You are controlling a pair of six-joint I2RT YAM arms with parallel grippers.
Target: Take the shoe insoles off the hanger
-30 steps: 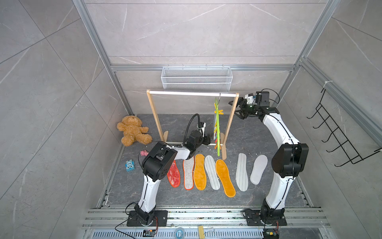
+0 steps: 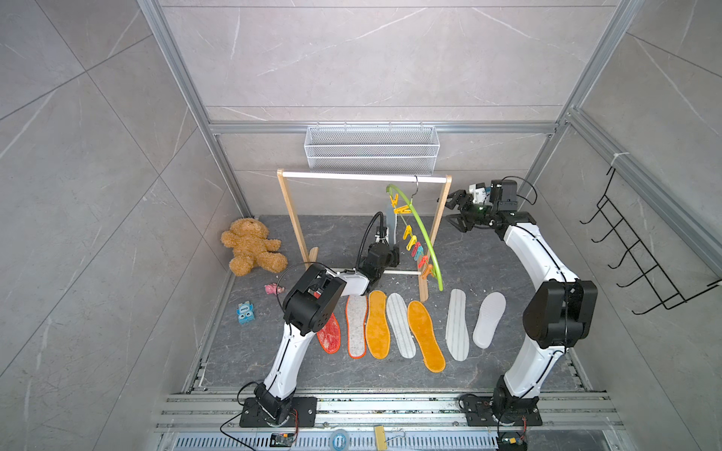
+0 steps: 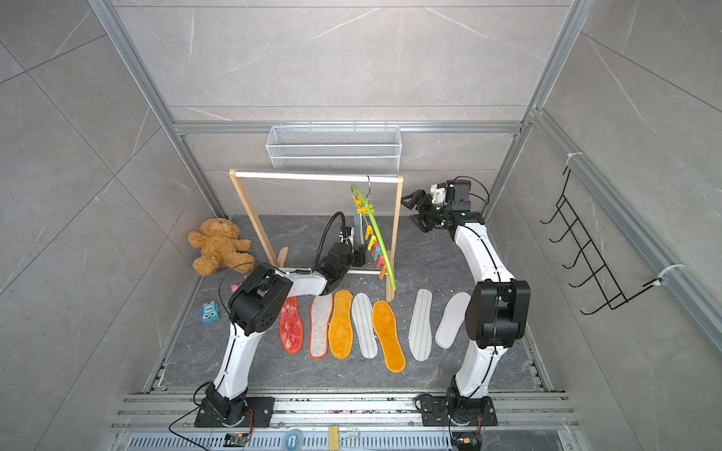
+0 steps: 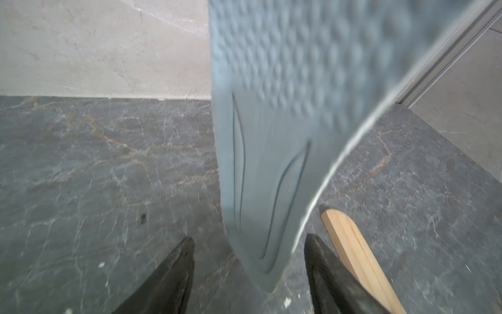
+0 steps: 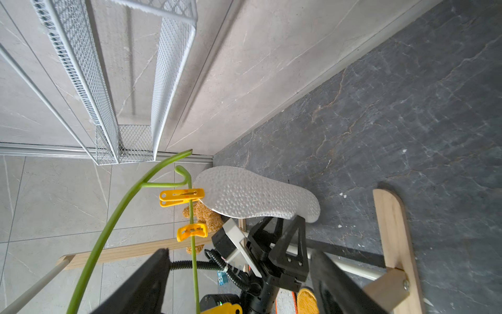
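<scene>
A pale insole [image 4: 272, 130] [image 5: 251, 191] hangs by a yellow clip [image 5: 181, 196] from the green hanger [image 2: 428, 248] on the rack's bar. Its lower end is between the open fingers of my left gripper, with no visible grip on it. My right gripper is open and empty, right of the rack's right post at bar height. Other colored clips [image 2: 410, 239] line the hanger. Several insoles [image 2: 427, 336] lie in a row on the table in front of the rack.
A wooden rack [image 2: 289, 210] stands mid-table below a white wire basket [image 2: 372, 150]. A teddy bear [image 2: 248, 244] and small toys [image 2: 245, 312] are at left; a black hook rack [image 2: 635, 248] is on the right wall. The back right floor is clear.
The green hanger has swung and tilted, its lower end shifting right and top end left. My left gripper has moved slightly rightward and up; the right arm has moved slightly right.
</scene>
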